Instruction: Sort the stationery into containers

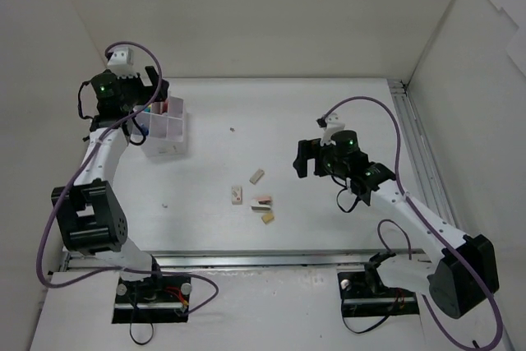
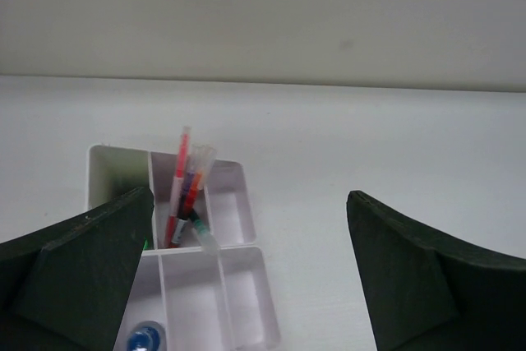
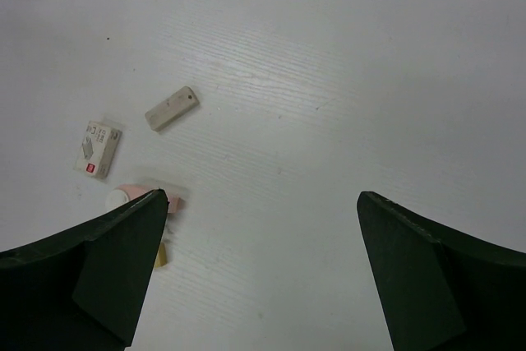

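Note:
A white compartment organiser (image 2: 251, 302) stands at the left of the table; pens (image 2: 181, 188) stand in a back compartment, a blue item (image 2: 144, 339) lies in a front one. My open left gripper is over it, empty. On the table lie a small grey-beige bar (image 3: 171, 108), a printed block (image 3: 97, 149), a pink item (image 3: 154, 195) and a yellow piece (image 1: 268, 218). My open right gripper is above the table, right of these, empty.
The back and right of the table (image 1: 279, 113) are clear. Walls surround the table at the back and both sides.

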